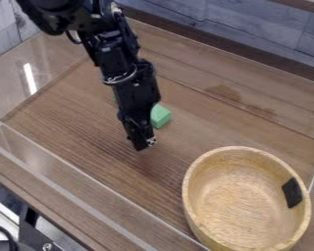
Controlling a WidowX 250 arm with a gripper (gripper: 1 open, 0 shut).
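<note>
The black robot arm reaches down from the top left, and its gripper [142, 139] is low over the middle of the wooden table, looking shut, with nothing visible held. A small green block [160, 116] lies just behind the gripper, to the right of it and partly hidden by it. Whether they touch I cannot tell.
A large round tan wooden bowl [246, 160] with a small dark patch at its inner right wall fills the lower right of the table. The table is clear to the left and at the back right. Its left edge and front edge border darker clutter at lower left.
</note>
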